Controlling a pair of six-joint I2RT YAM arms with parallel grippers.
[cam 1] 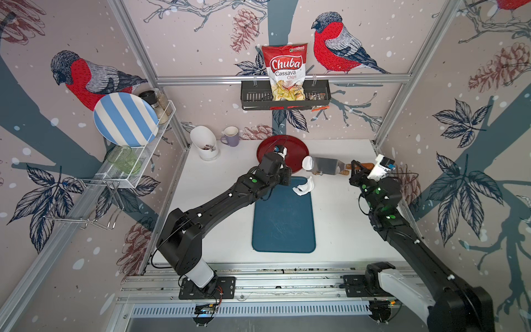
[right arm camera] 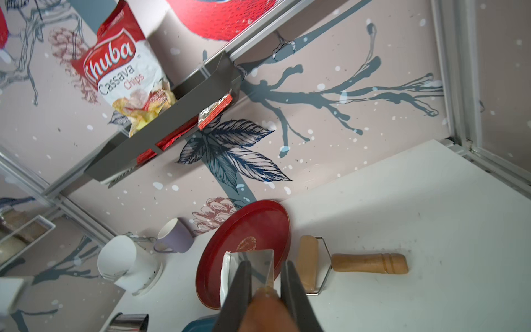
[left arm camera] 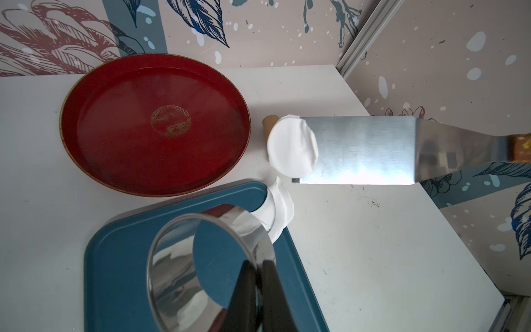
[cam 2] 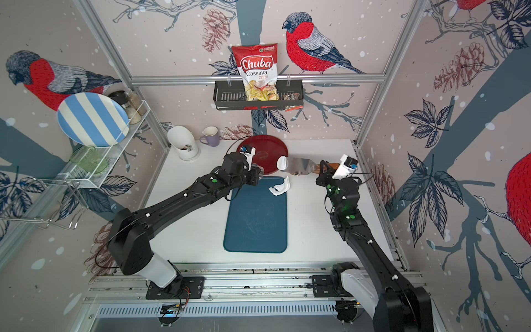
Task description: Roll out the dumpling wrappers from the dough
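My right gripper is shut on the wooden handle of a spatula (left arm camera: 359, 149). At the tip of its steel blade lies a round white dough wrapper (left arm camera: 293, 145), just right of the red round tray (left arm camera: 99, 177) in the left wrist view. My left gripper is shut on the thin rim of a shiny metal ring cutter (left arm camera: 174, 265), held above the blue board (left arm camera: 116, 260). White dough scraps (left arm camera: 281, 209) rest at the board's far right corner. Part of the rolling pin (right arm camera: 367, 263) shows in the right wrist view.
A white container (cam 1: 204, 145) and a purple mug (cam 1: 230, 136) stand at the back left. A chip bag (cam 1: 286, 72) sits in the black rack on the back wall. The front right of the white table (cam 1: 343, 232) is clear.
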